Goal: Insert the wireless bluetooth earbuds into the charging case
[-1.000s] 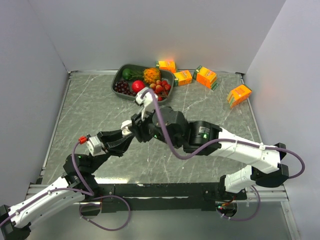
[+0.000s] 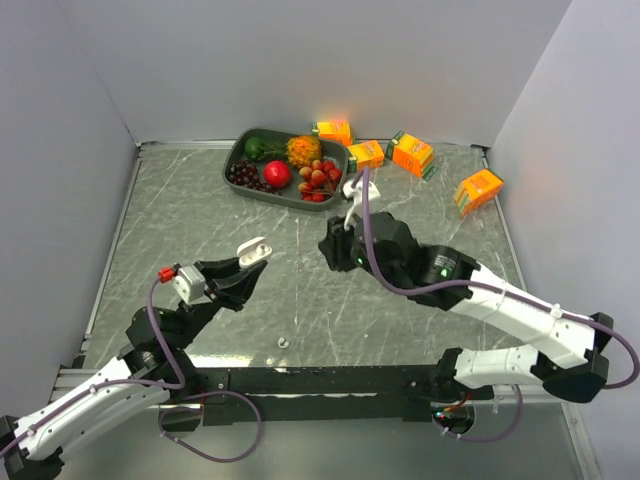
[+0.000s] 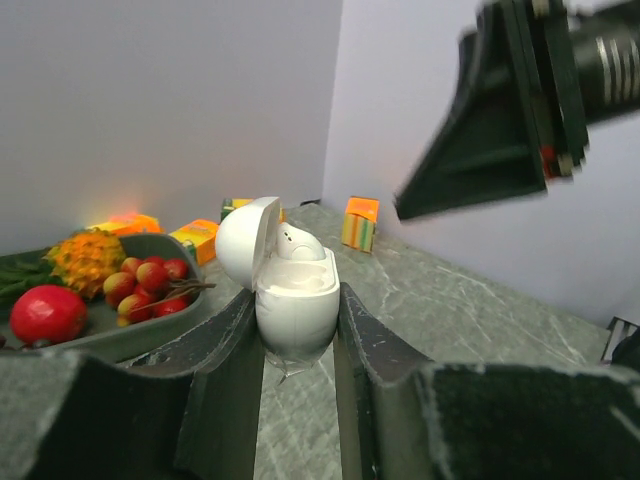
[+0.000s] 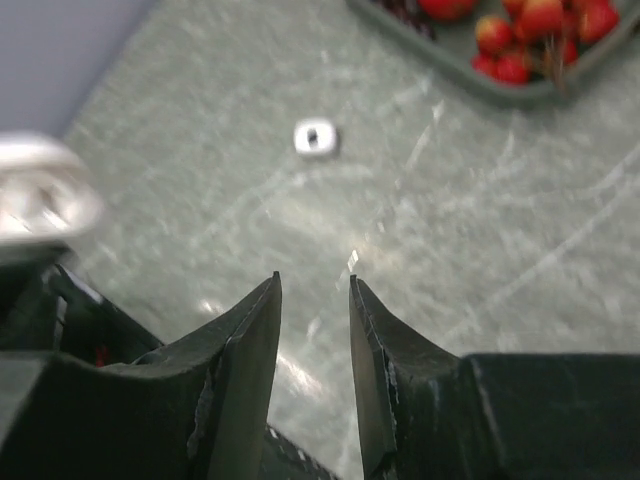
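The white charging case (image 3: 295, 300) is held upright with its lid open in my left gripper, which is shut on it; an earbud top shows inside. In the top view the case (image 2: 252, 253) is at left of centre. My right gripper stands apart, to the right of the case, fingers parted with nothing between them. A small white piece (image 2: 283, 343) lies on the table near the front; in the right wrist view a small white piece (image 4: 316, 138) also lies on the table.
A grey tray (image 2: 240, 194) of fruit and vegetables stands at the back, with several orange boxes (image 2: 410, 153) behind and to its right. The marble table (image 2: 170, 220) is mostly clear in the middle. Walls enclose the back and sides.
My right gripper has moved away from the case to the right. The left gripper has shifted slightly with the case still in it.
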